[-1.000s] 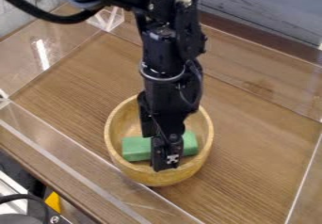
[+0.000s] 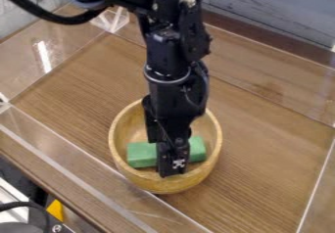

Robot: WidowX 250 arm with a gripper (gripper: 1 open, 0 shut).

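Observation:
My black gripper [image 2: 170, 154] reaches down into a round wooden bowl [image 2: 197, 179] in the middle of the table. A green block [image 2: 141, 154] lies in the bowl, partly hidden behind the fingers. Whether the fingers are open or closed around the block I cannot tell.
Bare wooden table [image 2: 268, 168] surrounds the bowl, with clear strips along its edges and a pale wall [image 2: 268, 26] behind. Past the lower left edge are cables and a small yellow object [image 2: 55, 208].
The gripper has shifted very slightly over the bowl; the block and bowl look unchanged.

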